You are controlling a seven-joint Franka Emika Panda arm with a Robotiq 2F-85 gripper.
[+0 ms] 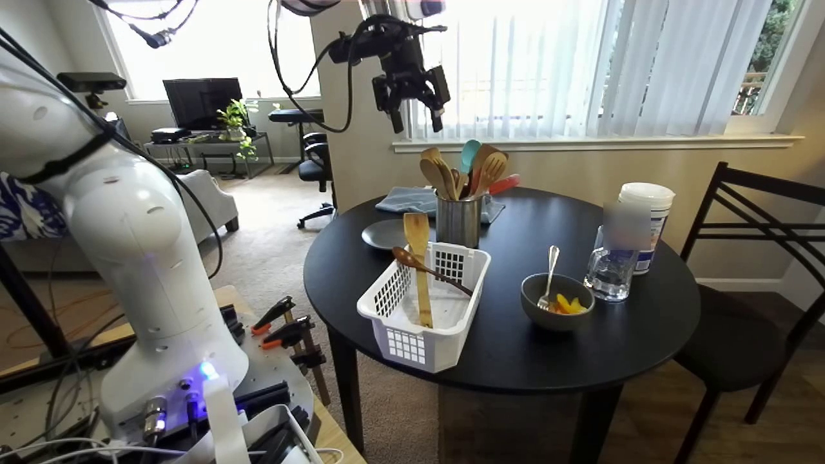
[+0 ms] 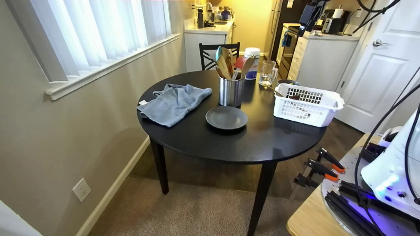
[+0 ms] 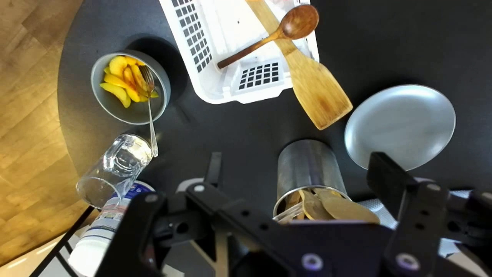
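High over the table, my gripper (image 1: 417,125) is open, with no object between its fingers. Below it stands a metal canister (image 1: 457,222) packed with wooden utensils, a teal one and a red one. A white basket (image 1: 433,344) sits at the near left of the table. In it lean a wooden spatula (image 3: 318,87) and a dark wooden spoon (image 3: 298,22), crossing each other, the spatula's blade reaching past the rim. A grey bowl (image 1: 558,313) holds yellow-orange slices and a fork (image 1: 550,270). Beside the canister in the wrist view lies a grey plate (image 3: 401,124), empty.
At the table's right are a glass mug (image 1: 609,270) and a white-lidded tub (image 1: 648,202). A blue-grey cloth (image 2: 173,103) lies near the window side. Bare tabletop (image 1: 503,340) shows between basket and bowl.
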